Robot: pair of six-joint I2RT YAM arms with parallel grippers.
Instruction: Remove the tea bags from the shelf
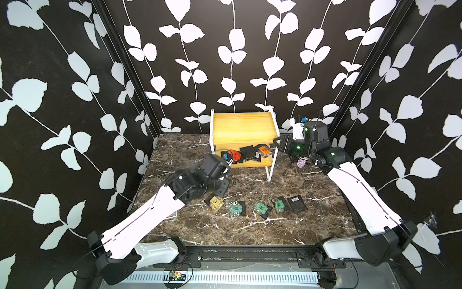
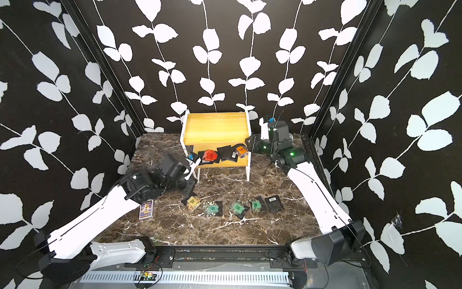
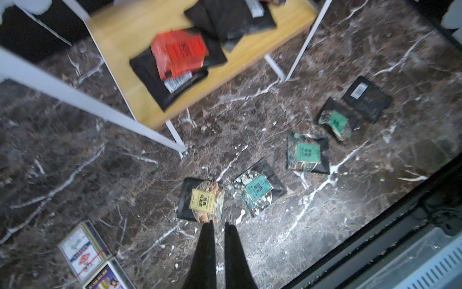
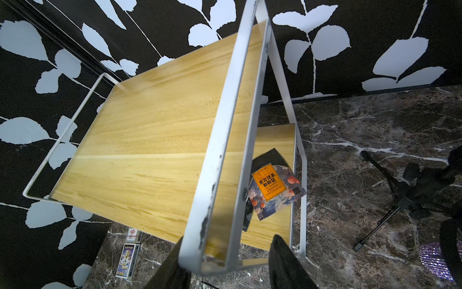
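Note:
The wooden shelf (image 1: 243, 126) holds tea bags on its lower board: a red one (image 3: 179, 53), plain black ones (image 1: 249, 153) and an orange one (image 4: 273, 187). On the marble table a yellow bag (image 3: 203, 201), several green ones (image 3: 308, 153) and a black one (image 3: 366, 98) lie in a row. My left gripper is over the table near the yellow bag, shut, with nothing visible between its fingers. My right gripper is at the shelf's right side, its fingers apart either side of the white frame's corner; a grip is not visible.
Card boxes (image 3: 86, 250) lie at the table's left. A black stand (image 4: 409, 187) and a purple sparkly object (image 4: 433, 257) sit right of the shelf. The front left and right of the table have bare stretches.

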